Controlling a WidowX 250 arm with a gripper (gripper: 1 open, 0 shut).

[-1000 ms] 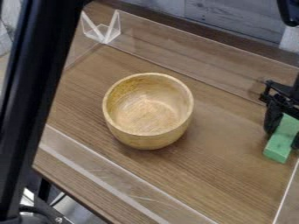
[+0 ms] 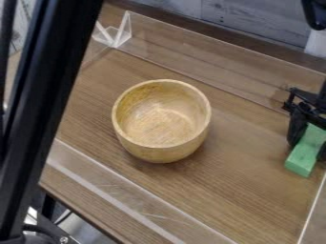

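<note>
At the right edge of the table, a green block (image 2: pixel 300 160) is held by my black gripper (image 2: pixel 306 132), which is shut on it; the gripper's fingers are partly cut off by the frame and cover the block's upper part. A round wooden bowl (image 2: pixel 160 120) stands left of centre on the wooden table (image 2: pixel 204 200), apart from the block.
A clear plastic stand (image 2: pixel 113 33) sits at the back left. A black post (image 2: pixel 38 95) runs along the left foreground. The table between bowl and block, and behind the bowl, is clear.
</note>
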